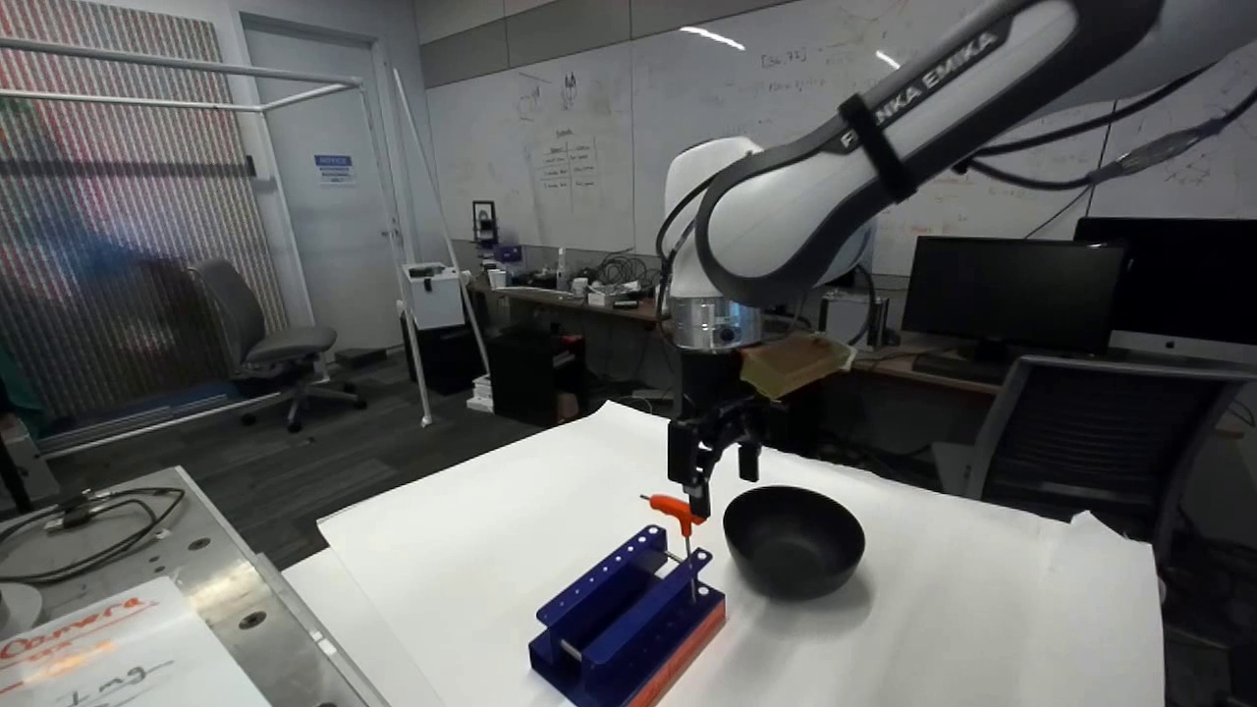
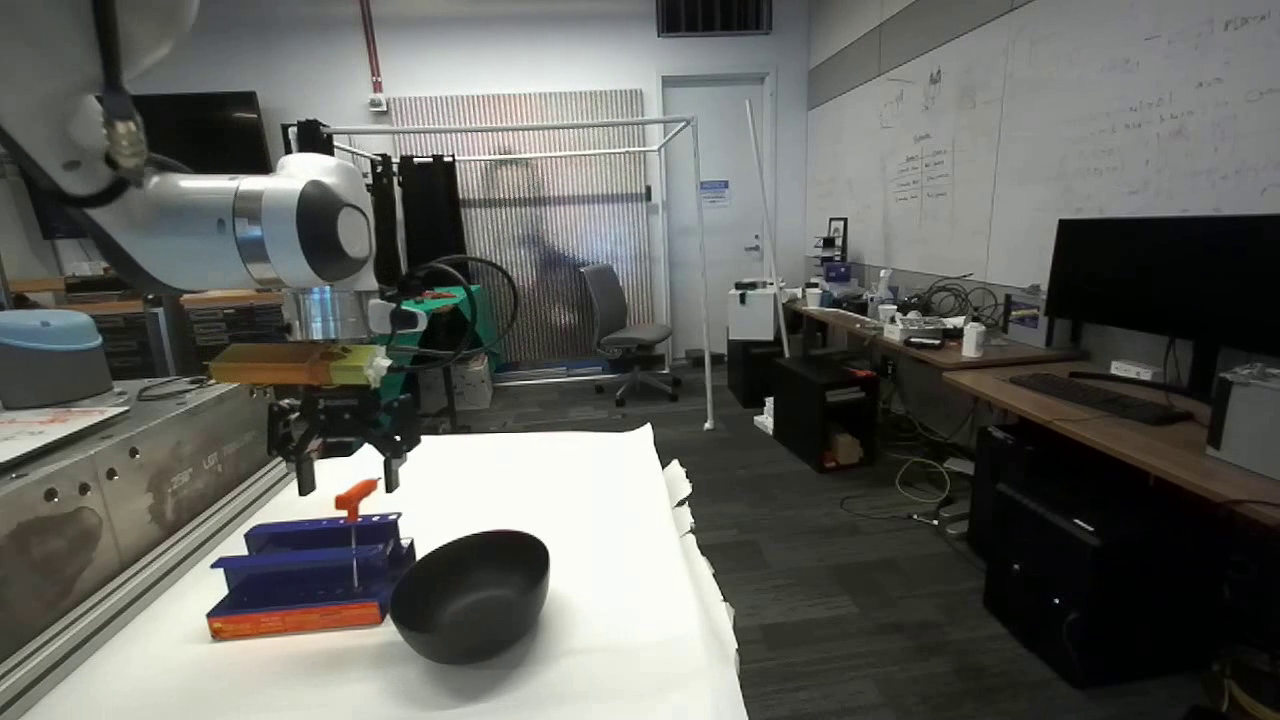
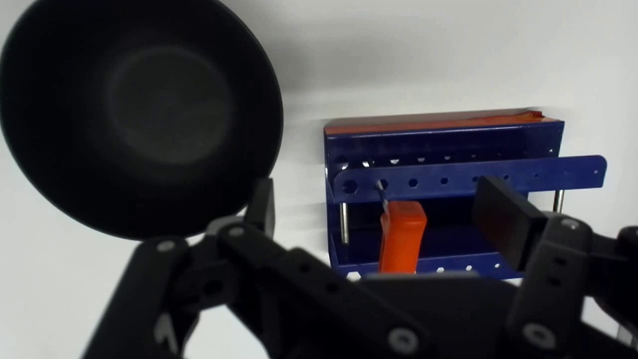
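Observation:
An orange T-handled hex key [image 1: 675,509] stands upright in a hole of the blue metal rack [image 1: 625,613], its handle on top. Beside the rack's end sits a black bowl [image 2: 474,596], and it looks empty in the wrist view. Above the orange handle hangs my gripper [image 2: 349,480], open, its fingers spread wide. From the wrist, the handle [image 3: 404,236] shows between the two fingers, touching neither as far as I can see; its near end is hidden behind the gripper body. One finger [image 3: 263,209] overlaps the bowl's rim in that view.
White paper covers the table [image 1: 495,507], with free room left of the rack and beyond the bowl. A metal bench [image 1: 224,566] with cables and a written sheet runs alongside.

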